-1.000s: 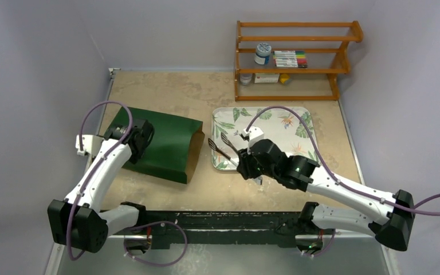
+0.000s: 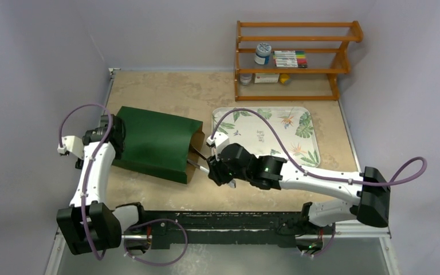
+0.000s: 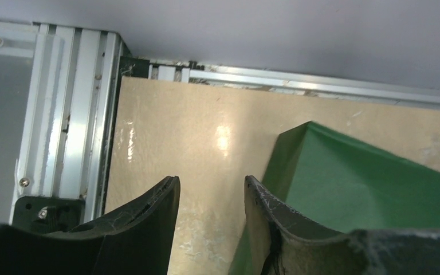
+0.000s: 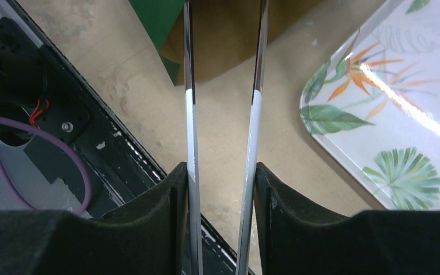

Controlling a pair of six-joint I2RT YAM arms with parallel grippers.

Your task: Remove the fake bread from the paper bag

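Observation:
The green paper bag (image 2: 154, 140) lies on its side, its brown-lined mouth facing right. Inside it no bread shows; the bag hides its contents. Tongs with white handles (image 4: 192, 149) are held by my right gripper, which is shut on them with the two arms apart. Their dark ends reach into the bag's mouth, so the tips are hidden. At the bag's closed left end, my left gripper stands open, nothing between its fingers; the bag's green corner (image 3: 344, 172) shows beside the right finger.
A white leaf-patterned tray (image 2: 246, 123) lies right of the bag, bare of bread. Behind it stands a wooden rack (image 2: 289, 71) with a jar and pens. Table between bag and front edge is clear.
My right arm has moved left, carrying the tong ends from over the tray into the bag's mouth. My left arm has shifted left to the bag's closed end.

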